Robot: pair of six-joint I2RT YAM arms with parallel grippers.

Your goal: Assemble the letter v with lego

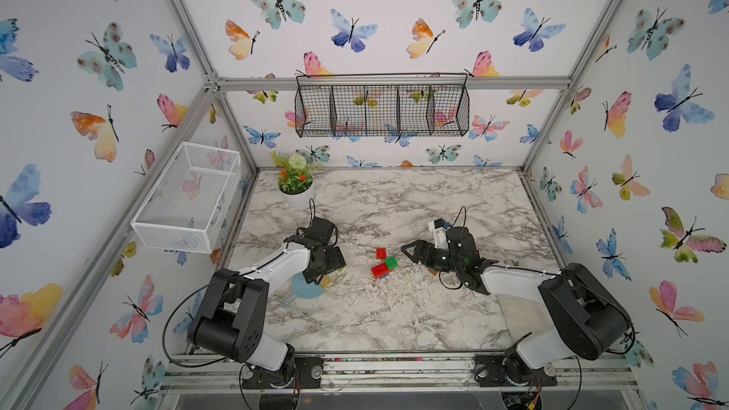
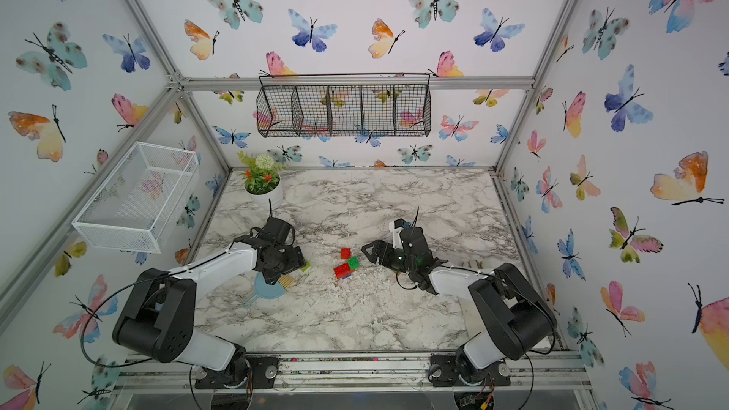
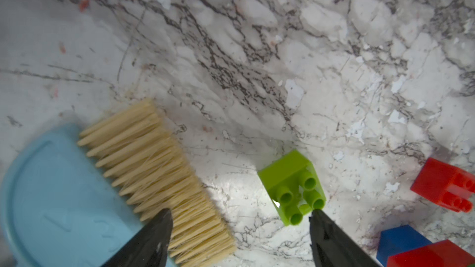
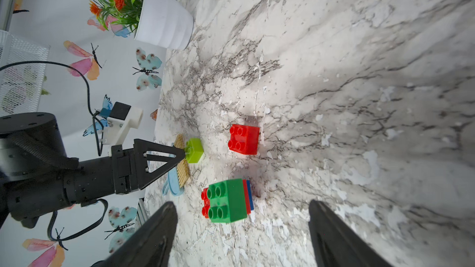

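Observation:
My left gripper is open above the table with nothing between its fingers, its tips left of and close to a lime-green brick [image 3: 292, 185] standing alone. Off to the right of that brick lies a joined cluster: a green brick [image 4: 228, 200] with a red brick [image 4: 204, 202] beside it and a blue brick [image 4: 250, 195] partly covered. Just behind the cluster, a separate red brick [image 4: 244, 139] rests on the table. To the right of these bricks hangs my right gripper, open and empty.
A light-blue dustpan [image 3: 64, 188] and a brush with tan bristles [image 3: 163, 178] lie under the left gripper. A potted plant [image 1: 298, 192] stands at the back left. Something orange [image 1: 433, 271] is partly hidden under the right arm. The back of the table is otherwise clear.

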